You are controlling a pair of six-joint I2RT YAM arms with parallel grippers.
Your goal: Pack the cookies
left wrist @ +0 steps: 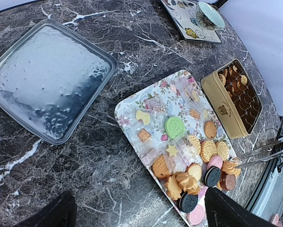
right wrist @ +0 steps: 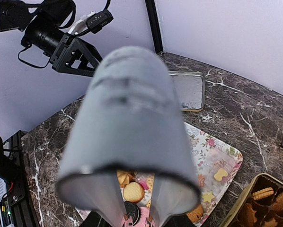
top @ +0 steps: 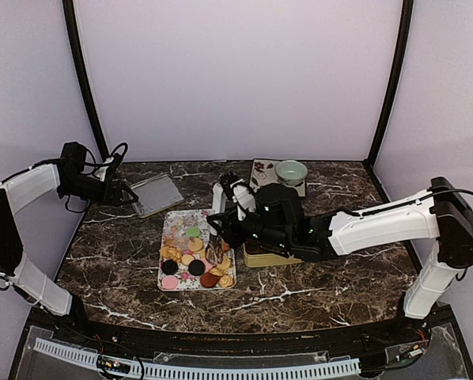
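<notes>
My right gripper is shut on a pair of grey tongs, which point down over the flowered tray. In the left wrist view the ends of the tongs reach a swirled cookie at the tray's near right; whether they grip it I cannot tell. Spread over the tray are black sandwich cookies, pink ones, a green one and wrapped biscuits. A tan box with compartments, partly filled with cookies, stands to the right. My left gripper hangs open and empty at the left.
An empty metal tray lies at the back left. Towards the back right, a pale bowl sits on a decorated tray. Bare marble shows along the front. The right arm covers much of the box from above.
</notes>
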